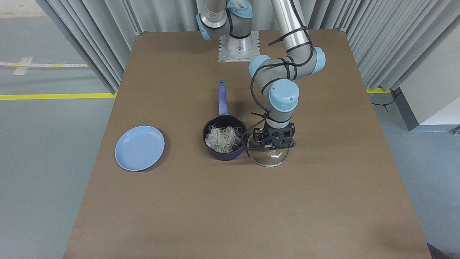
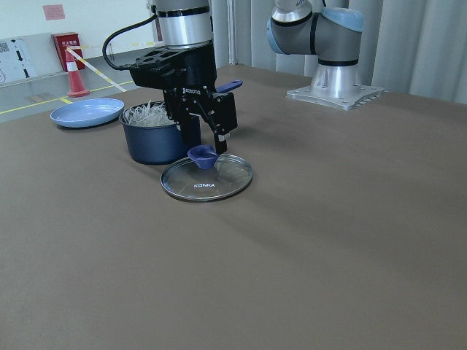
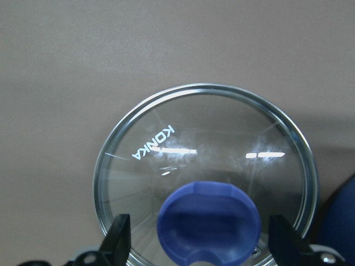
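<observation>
A glass lid point(image 1: 269, 159) with a blue knob point(image 3: 208, 221) lies flat on the brown table, beside a dark blue pot point(image 2: 148, 146) with white noodle-like strands inside and a long blue handle point(image 1: 222, 95). My gripper is low over the lid, its two fingers open on either side of the knob, with space visible between them and it in the wrist view. In the front view the knob is hidden under my gripper.
A light blue plate point(image 1: 139, 147) lies to the left of the pot in the front view. The base of my own arm point(image 1: 238, 47) stands at the back edge. The front and right of the table point(image 1: 241, 211) are clear.
</observation>
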